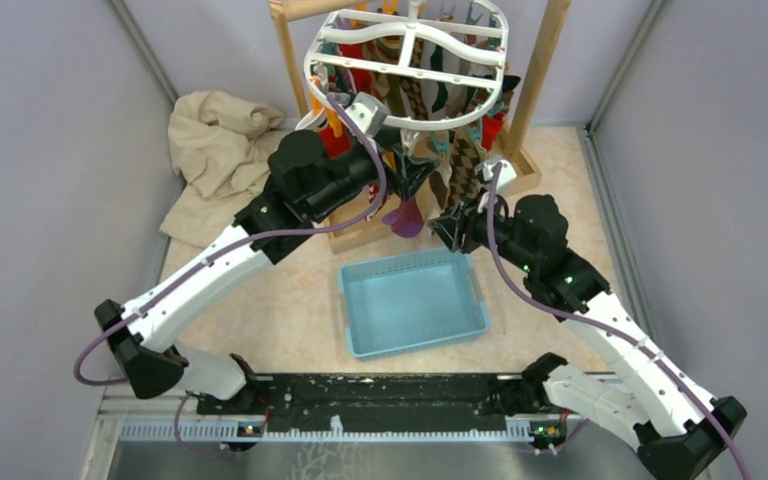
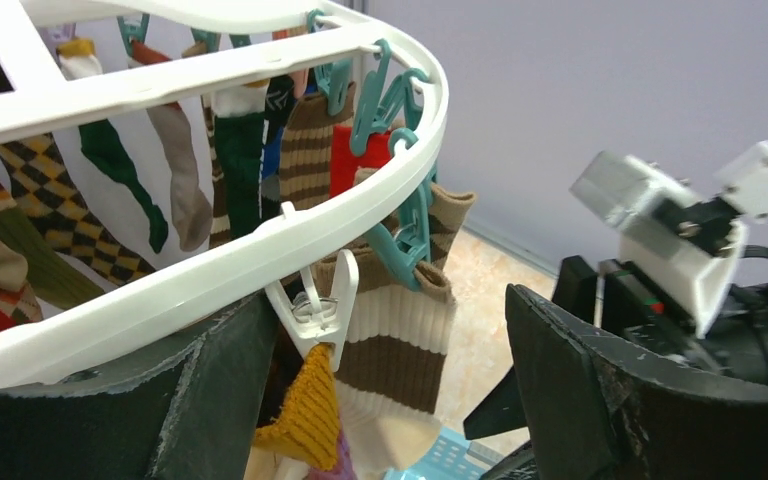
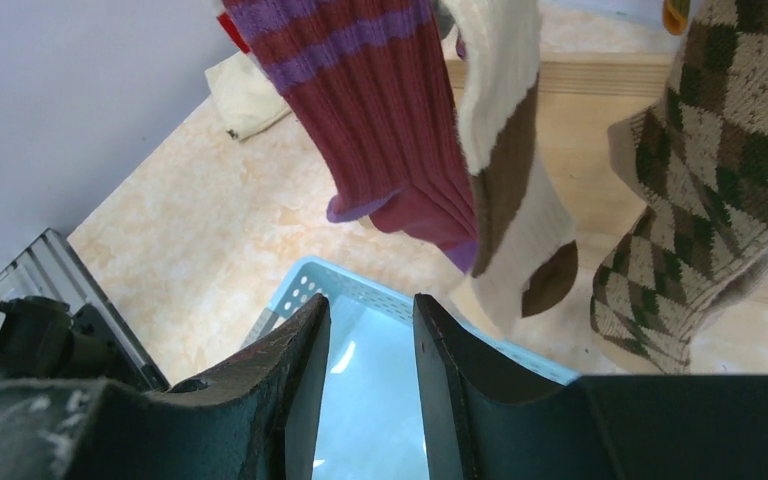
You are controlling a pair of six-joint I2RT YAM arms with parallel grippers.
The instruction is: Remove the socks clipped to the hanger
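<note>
A round white hanger (image 1: 406, 70) carries several clipped socks. My left gripper stands open below its front rim, one finger on each side of a white clip (image 2: 322, 312). That clip pinches a mustard cuff (image 2: 312, 408), with purple knit just under it. The burgundy sock with purple stripes (image 3: 385, 125) dangles above the basket's far edge, a cream-and-brown sock (image 3: 508, 200) right beside it. Lower down, my right gripper has its fingers parted, nothing between them; both socks hang ahead of its tips. A brown checked sock (image 3: 705, 180) hangs to the right.
An empty blue basket (image 1: 415, 352) lies on the floor in front of the wooden stand (image 1: 537, 75). Beige cloth (image 1: 215, 150) is heaped at left. The right arm (image 2: 695, 240) is close to the left gripper. Teal clips (image 2: 400, 245) line the rim nearby.
</note>
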